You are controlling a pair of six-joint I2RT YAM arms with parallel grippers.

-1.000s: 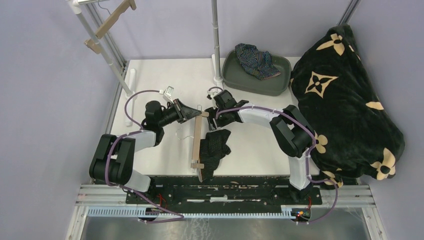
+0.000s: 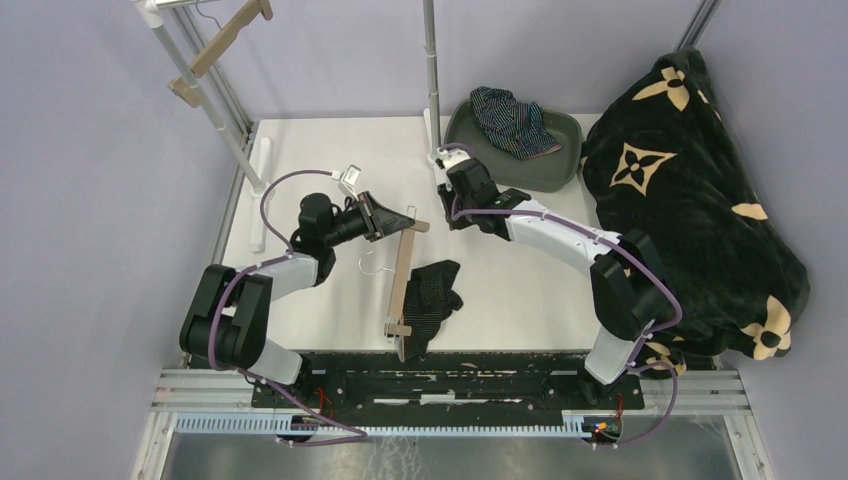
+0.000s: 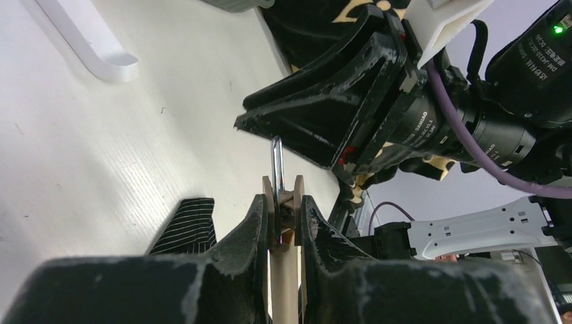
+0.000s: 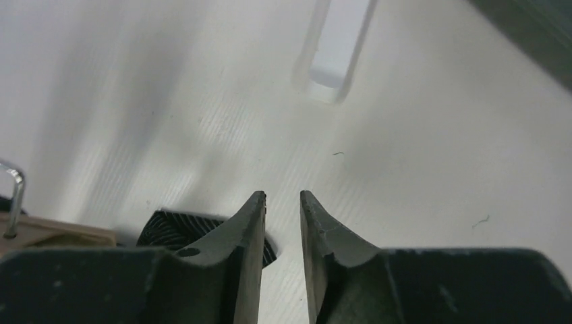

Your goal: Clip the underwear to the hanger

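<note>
My left gripper [image 2: 410,222] is shut on the upper end of a wooden clip hanger [image 2: 398,275]. Seen from the left wrist, the bar end and a metal clip loop [image 3: 277,162] stand between its fingers. A dark striped underwear [image 2: 432,298] is beside and partly behind the hanger's lower part; whether it is clipped cannot be told. In the right wrist view, a corner of the underwear [image 4: 177,229] shows at the lower left. Right of the hanger's top, my right gripper [image 2: 452,217] is part open, a narrow empty gap between its fingertips.
A green bin [image 2: 555,175] with another striped garment [image 2: 515,122] stands at the back, near a rack pole [image 2: 432,80]. A black blanket [image 2: 690,230] covers the right side. Another hanger [image 2: 228,45] hangs back left. White table [image 2: 540,300] lies clear right of the underwear.
My right gripper has backed away from the hanger's upper end, up and to the right. The left gripper and hanger have shifted slightly right. The underwear has barely moved.
</note>
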